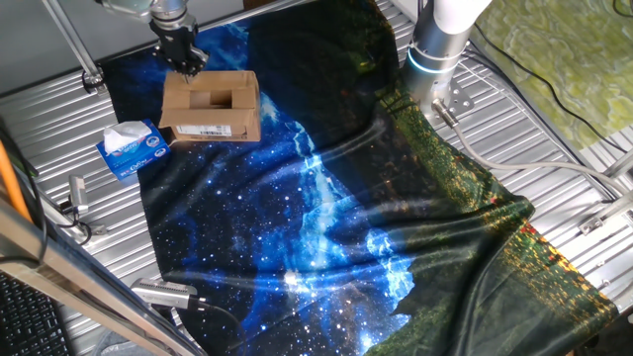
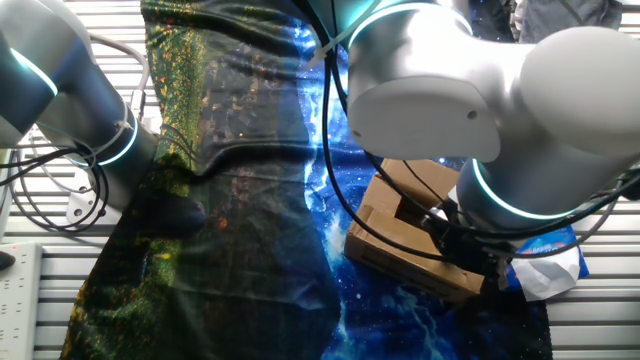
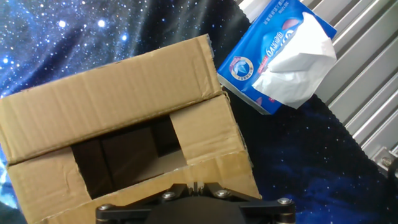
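A brown cardboard box (image 1: 211, 124) rests on the galaxy-print cloth, a rectangular gap in its top between the flaps. Through that gap the wrist view shows a dark interior, with no separate object made out inside the box (image 3: 112, 81). My gripper (image 1: 189, 74) is over the box's back left edge in exterior view 1. In the wrist view the gripper appears shut, its tips close together in front of one flap, with nothing seen between them. Whether the tips touch the cardboard cannot be told. The arm and cables partly cover the box (image 2: 385, 235) in exterior view 2.
A blue tissue box (image 1: 134, 153) with a white tissue sticking out stands close beside the carton, at the cloth's edge. The wrinkled cloth (image 1: 287, 227) is otherwise clear over a wide area. Black cables (image 2: 335, 170) hang along the arm.
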